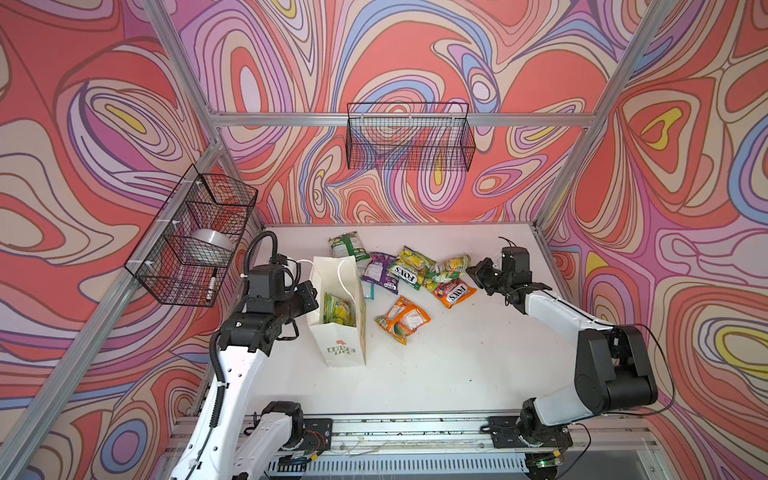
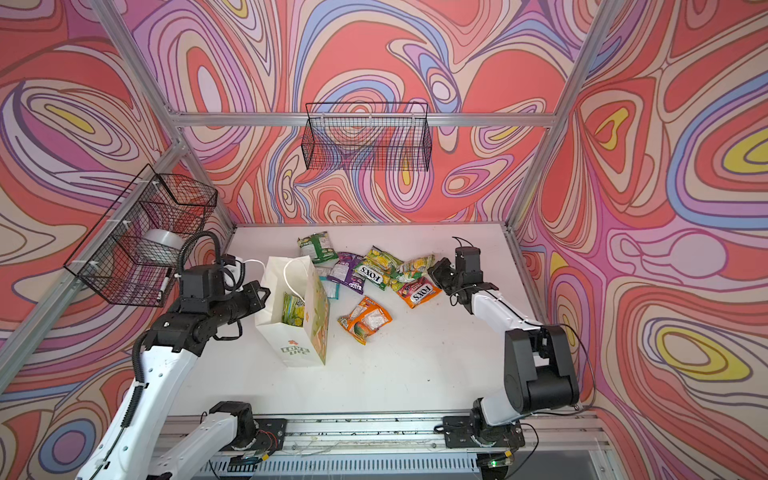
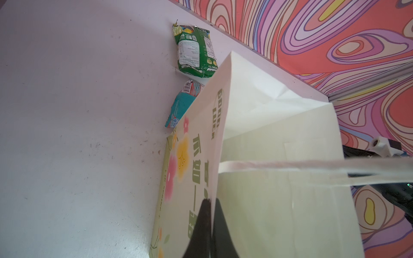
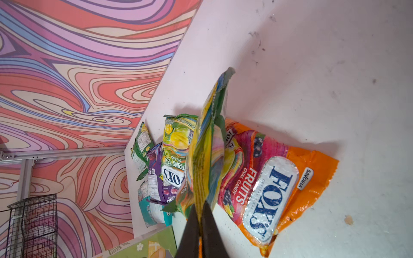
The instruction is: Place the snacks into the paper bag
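Observation:
The white paper bag [image 1: 344, 340] stands upright with its mouth open and a yellow-green packet [image 1: 338, 310] inside. My left gripper is shut on the thin rim of the bag. On the right, my right gripper is shut on the edge of a yellow-green snack packet [image 4: 210, 146], which stands up on edge in the right wrist view. Under and beside it lies an orange-pink Fox's Fruits packet [image 4: 268, 193]. A Spring Tea packet [image 1: 412, 268], a purple packet [image 1: 380, 272], a green packet [image 1: 349, 245] and an orange packet [image 1: 403, 318] lie on the table.
A teal packet [image 1: 368, 289] lies partly hidden behind the bag. White handles loop above the bag's mouth. Wire baskets hang on the back [image 1: 410, 140] and left [image 1: 192, 240]. The table's front right [image 1: 480, 360] is clear.

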